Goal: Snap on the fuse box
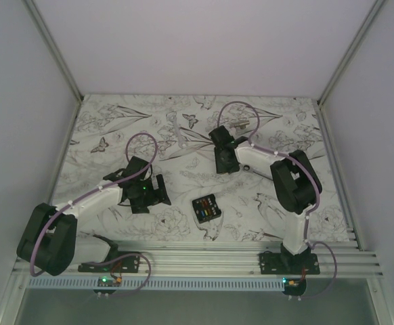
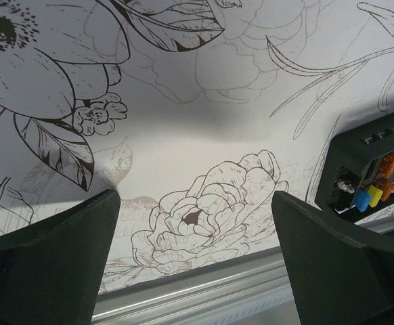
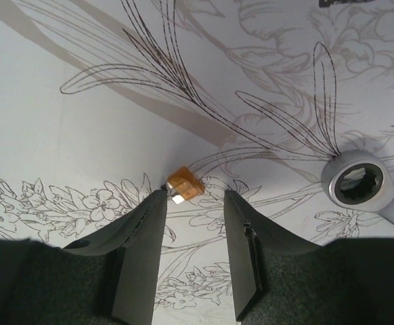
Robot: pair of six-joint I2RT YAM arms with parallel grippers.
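Note:
A small orange fuse [image 3: 185, 183] lies on the flower-patterned table just beyond the fingertips of my right gripper, which is part open, with nothing visible between its fingers; in the top view that gripper [image 1: 226, 167] hovers over it. The black fuse box [image 1: 206, 208], holding coloured fuses, lies at the front centre; in the left wrist view the box [image 2: 366, 166] is at the right. My left gripper [image 1: 149, 200] stands open at the left, empty, its fingers framing bare table in the left wrist view.
A long silver tool with a round head [image 3: 356, 181] lies right of the fuse; small items [image 1: 239, 124] sit behind the right gripper. The left and back-left table is mostly clear. A metal rail [image 1: 183, 247] runs along the front edge.

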